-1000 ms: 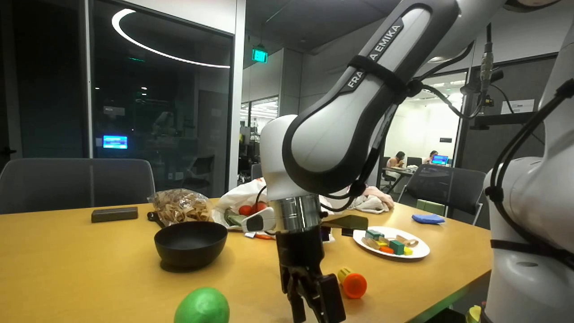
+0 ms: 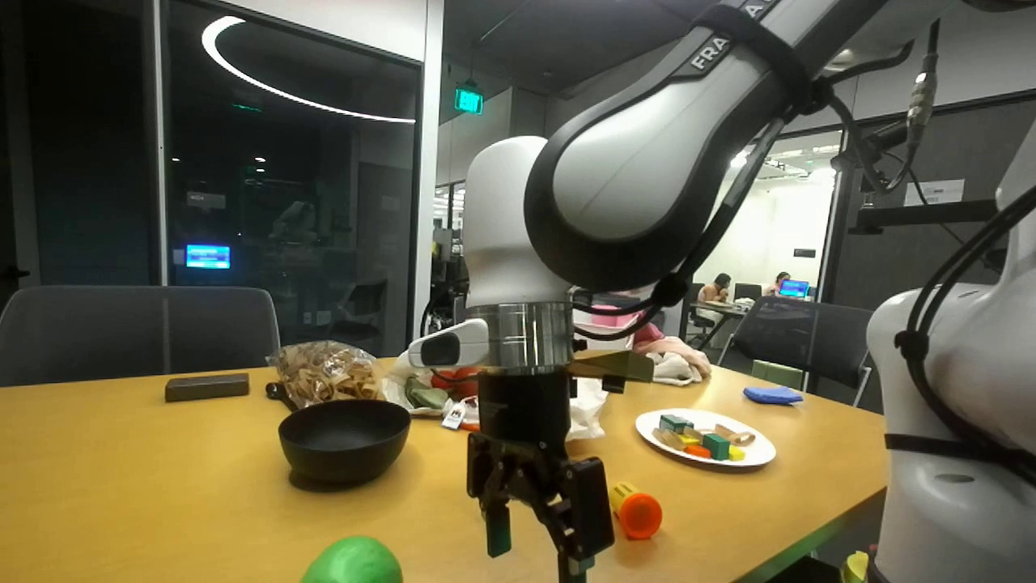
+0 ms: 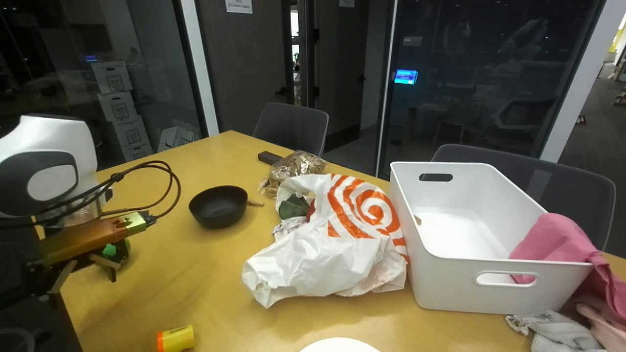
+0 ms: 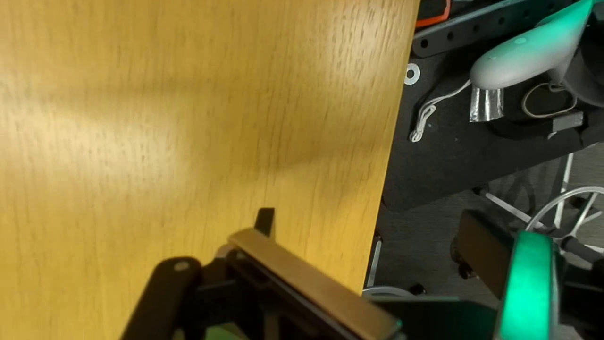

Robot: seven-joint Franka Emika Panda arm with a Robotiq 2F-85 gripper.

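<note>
My gripper (image 2: 537,552) stands open above the near part of the table, pointing down, with nothing between its fingers. A green round object (image 2: 352,562) sits to its left, cut off by the bottom edge of exterior view 1. On the other side lies a yellow tub with an orange lid (image 2: 639,515), tipped on its side. A black bowl (image 2: 344,439) rests farther back. In the wrist view, a brownish finger (image 4: 317,283) is over the wood and a green-lit finger (image 4: 526,289) is past the table edge.
A white plate (image 2: 652,439) carries several small blocks. Exterior view 2 shows a white plastic bag (image 3: 305,270) beside a white bin (image 3: 499,284) with pink cloth (image 3: 551,240) over its side. Bare wood (image 4: 170,141) lies left of the table edge in the wrist view.
My arm has lifted, and the gripper has swung to a more upright pose, slightly left in exterior view 1.
</note>
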